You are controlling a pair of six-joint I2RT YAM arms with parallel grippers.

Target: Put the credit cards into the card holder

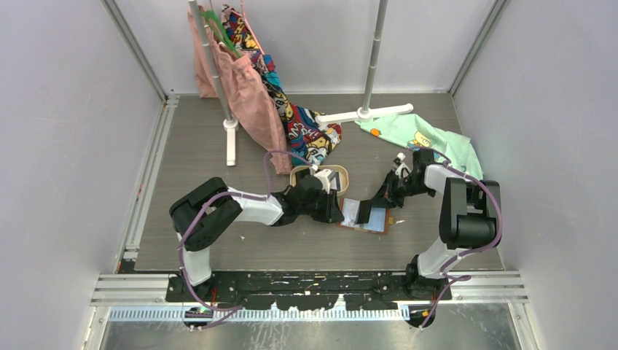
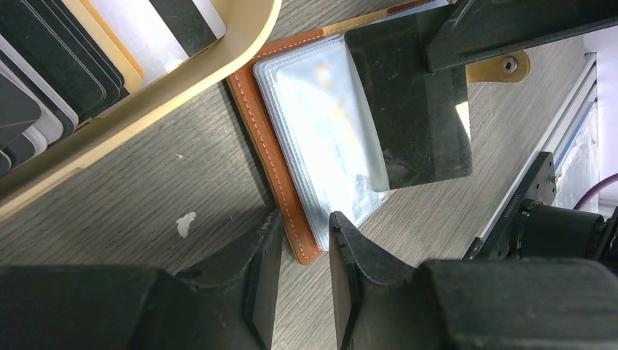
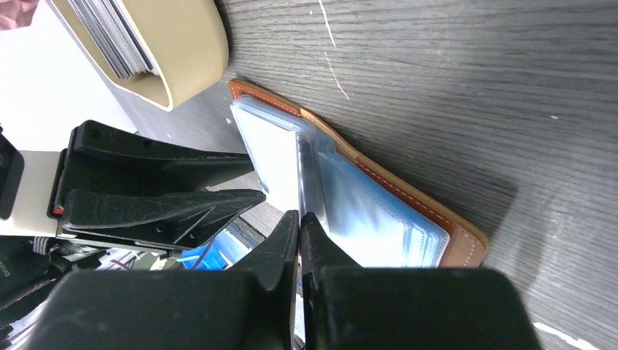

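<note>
The brown card holder (image 2: 260,142) lies open on the table, clear plastic pockets (image 2: 313,109) facing up. My left gripper is shut on its near corner; in the left wrist view the left fingers (image 3: 211,198) sit on either side of that corner. A black card (image 2: 412,109), with clear plastic along one side, stands up over the middle of the holder. My right gripper is shut on its upper edge, seen edge-on in the right wrist view. How far the card sits inside a pocket I cannot tell.
Beside the holder stands a beige box (image 2: 175,95) with several cards in it, close to the left gripper. Behind are a white rack foot (image 1: 364,114), a patterned cloth (image 1: 299,135) and a green cloth (image 1: 426,138). The table's front strip (image 1: 313,251) is clear.
</note>
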